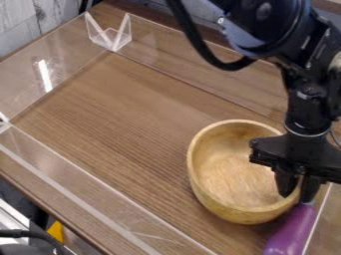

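Note:
A wooden bowl sits at the lower right of the table. A purple elongated object, likely a toy vegetable, lies beside its right side, partly under my gripper. The gripper hangs low over the bowl's right rim, at the upper end of the purple object. Its fingertips are dark and crowded against rim and object, so I cannot tell whether anything is between them.
The wooden table is clear to the left of the bowl. A clear plastic piece stands at the back left. Dark cables hang beyond the lower-left edge.

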